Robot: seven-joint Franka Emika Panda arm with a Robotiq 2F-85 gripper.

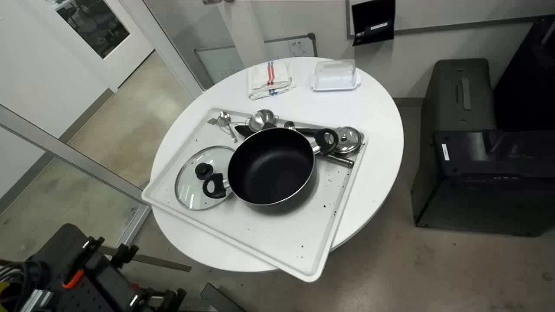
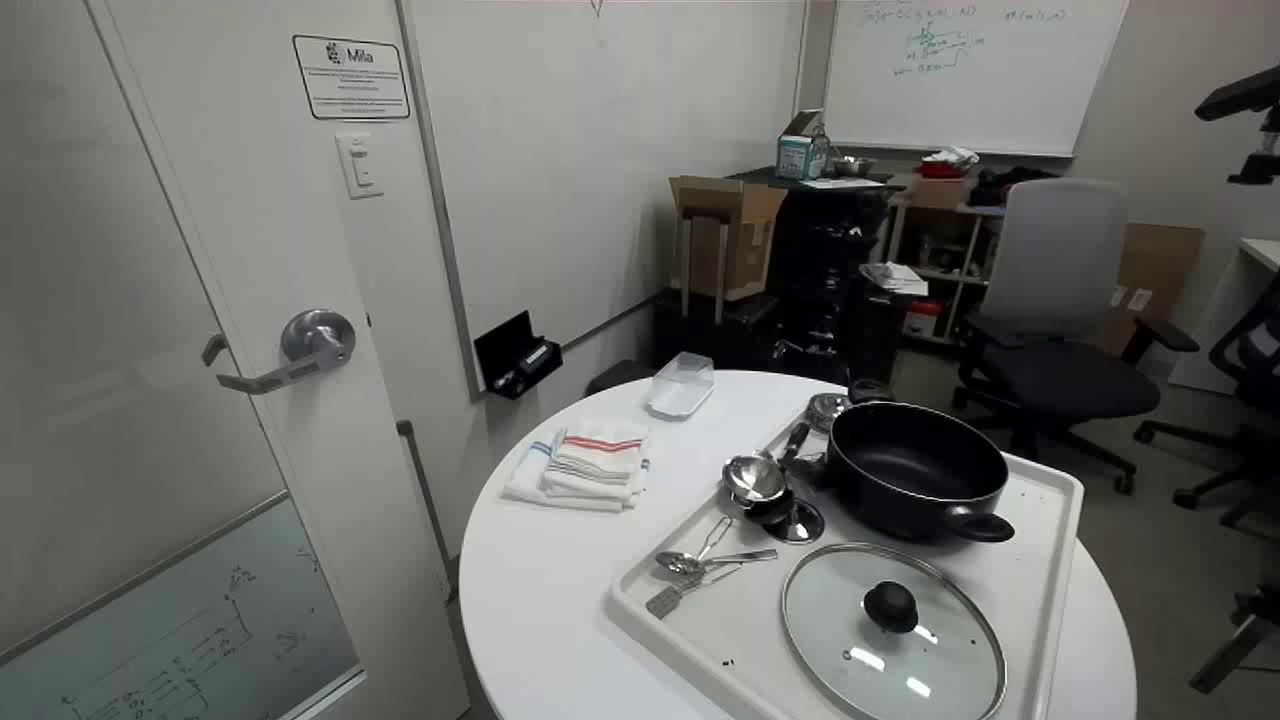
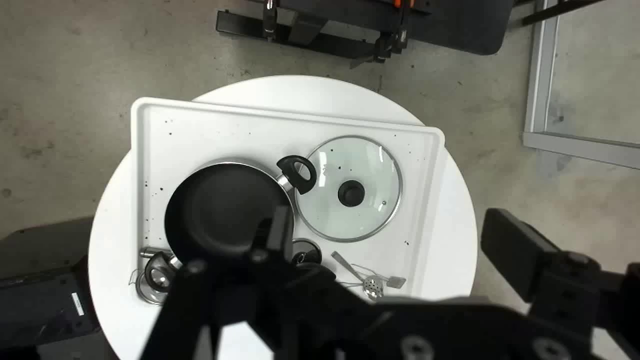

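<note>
In the wrist view my gripper stands open high above the table, its fingers wide apart and nothing held between them. Below it, a black two-handled pot rests upright on a white tray, and its inside looks empty. Beside the pot lies a glass lid with a black knob, one pot handle reaching over the lid's edge. Small metal utensils are on the tray near a little steel strainer. Both exterior views show no gripper.
The tray overhangs the round white table at one corner. Folded striped towels and a clear-lidded white dish sit off the tray. Black cases stand beside the table. Part of the tray's front is bare.
</note>
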